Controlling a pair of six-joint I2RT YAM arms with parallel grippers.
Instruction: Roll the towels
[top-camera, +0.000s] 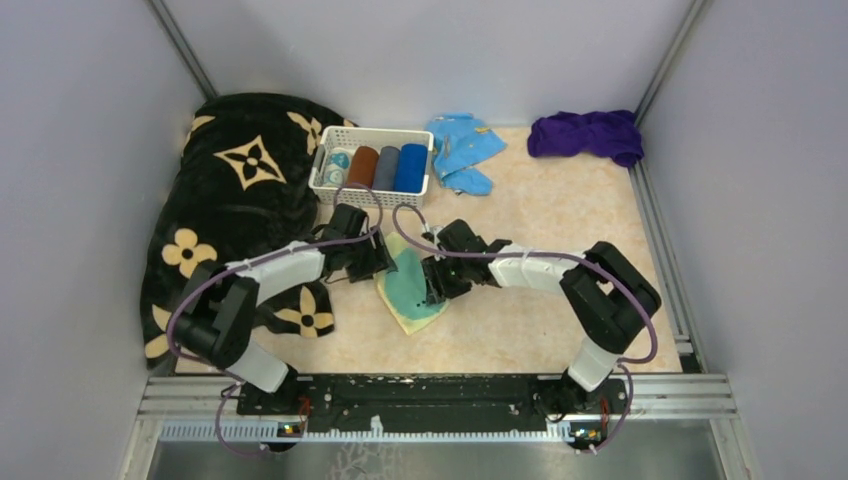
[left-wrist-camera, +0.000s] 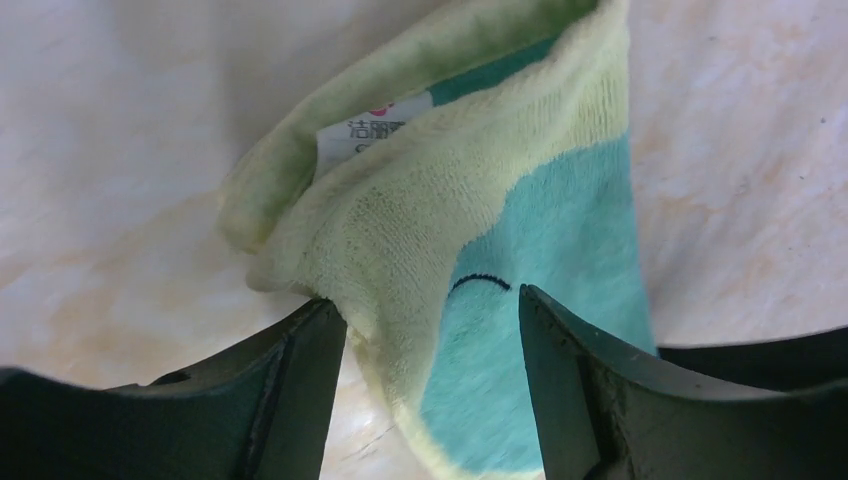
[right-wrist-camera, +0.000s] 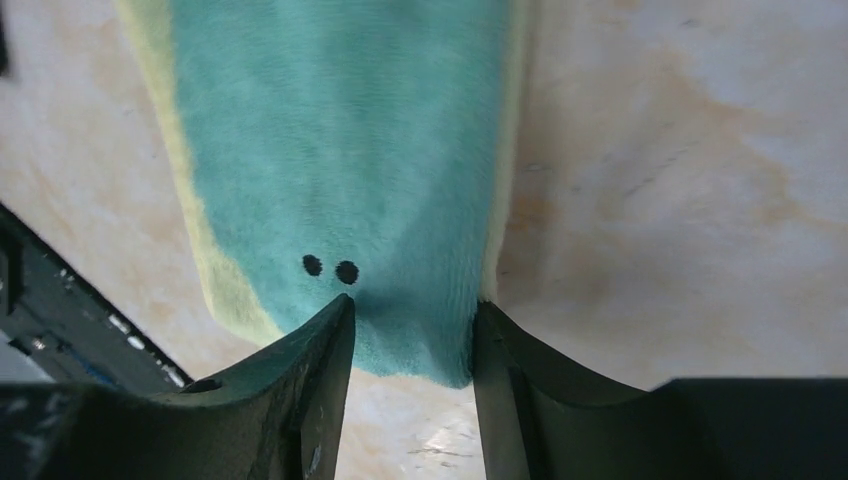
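Note:
A folded teal towel with yellow borders (top-camera: 407, 285) lies on the table between my two arms. In the left wrist view, its yellow end (left-wrist-camera: 400, 230) is bunched and partly lifted, with a white label showing in the fold. My left gripper is open, its fingers apart at this bunched end; the left fingertip touches the yellow cloth. In the right wrist view, my right gripper stands open over the towel's teal corner (right-wrist-camera: 420, 345), which lies between its fingers. Two black dots show beside that corner.
Behind stands a white basket (top-camera: 372, 198) holding several rolled towels. Beside it lie a crumpled light-blue cloth (top-camera: 465, 150) and a purple towel (top-camera: 585, 135). A black patterned blanket (top-camera: 225, 215) covers the left side. The table's right part is clear.

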